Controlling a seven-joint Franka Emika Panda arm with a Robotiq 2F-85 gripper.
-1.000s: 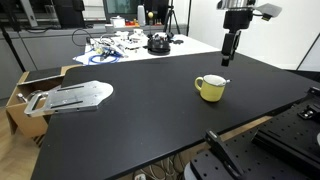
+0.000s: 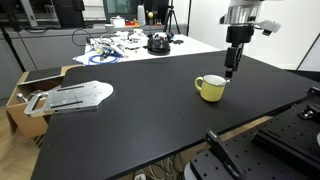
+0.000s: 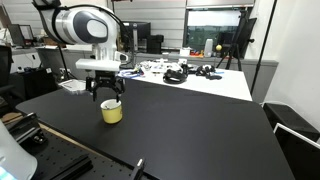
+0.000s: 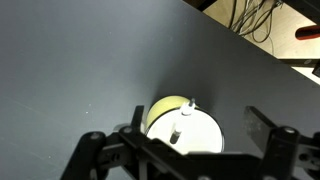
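Note:
A yellow mug with a white inside stands upright on the dark table, its handle turned left in the first exterior view. The wrist view looks down into the mug, where a small pale piece with dark marks shows near the rim; what it is cannot be made out. My gripper is open, one finger on each side of the mug's opening in that view, with nothing held. From the second exterior view, the gripper hangs just above and behind the mug.
A pale flat plate-like piece lies at the table's left. Cables and gear crowd the back. Bare dark tabletop stretches beside the mug. Dark rail-like equipment borders the near right.
My gripper has come down closer to the mug's height over the last second. The mug has stayed in place.

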